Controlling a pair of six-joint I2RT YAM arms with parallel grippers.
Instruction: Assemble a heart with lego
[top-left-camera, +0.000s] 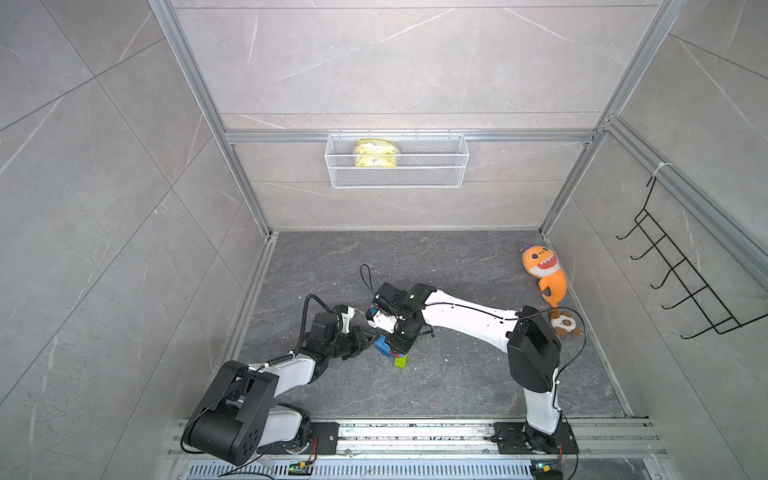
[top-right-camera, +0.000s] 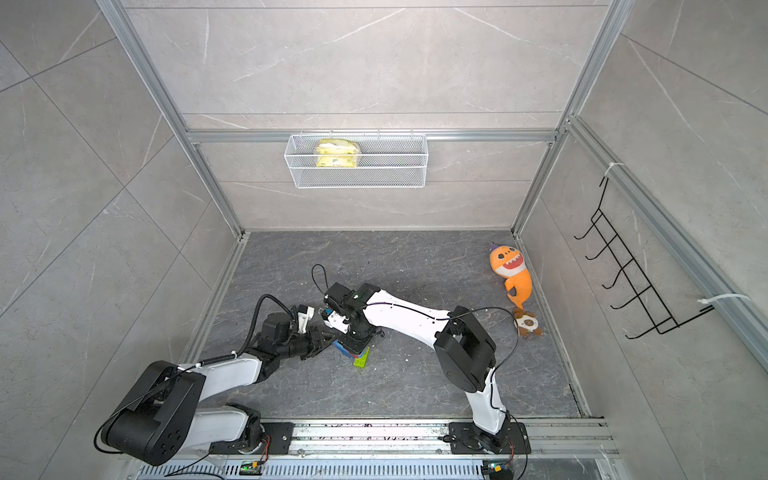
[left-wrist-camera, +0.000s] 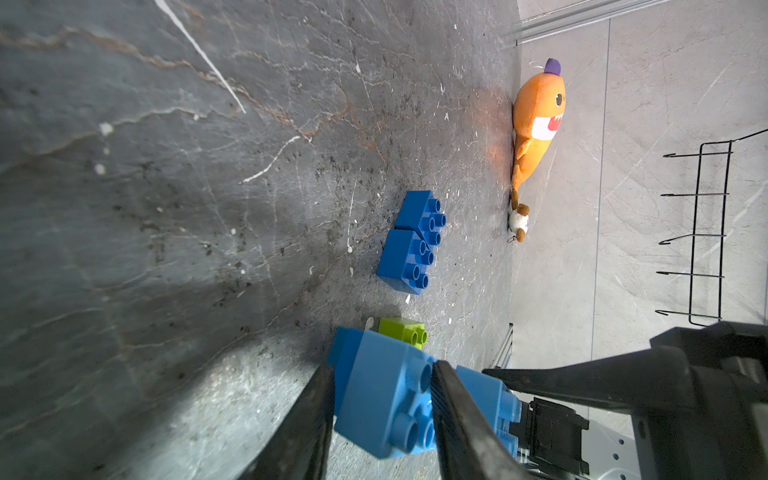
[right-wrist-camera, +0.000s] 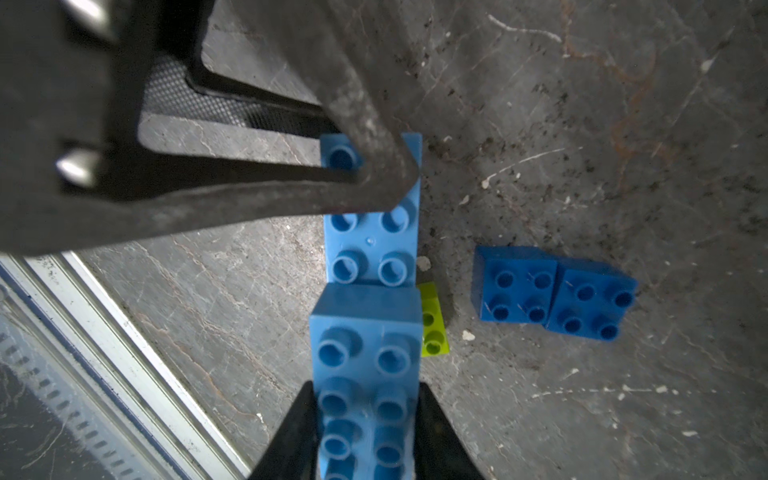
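Note:
Light-blue bricks (right-wrist-camera: 368, 360) are gripped by my right gripper, its fingers shut on them at the bottom of the right wrist view. My left gripper has its fingers apart on either side of a light-blue brick's end in the left wrist view; whether they touch it is unclear. A further light-blue studded piece (right-wrist-camera: 369, 248) shows under dark gripper parts in the right wrist view. Two darker blue bricks (left-wrist-camera: 404, 260) sit side by side on the floor, near a green brick (left-wrist-camera: 400, 328).
An orange plush shark (top-left-camera: 544, 268) and a small plush toy (top-left-camera: 563, 324) lie along the right wall. A wire basket (top-left-camera: 432, 160) with a yellow item hangs at the back. The back floor is clear.

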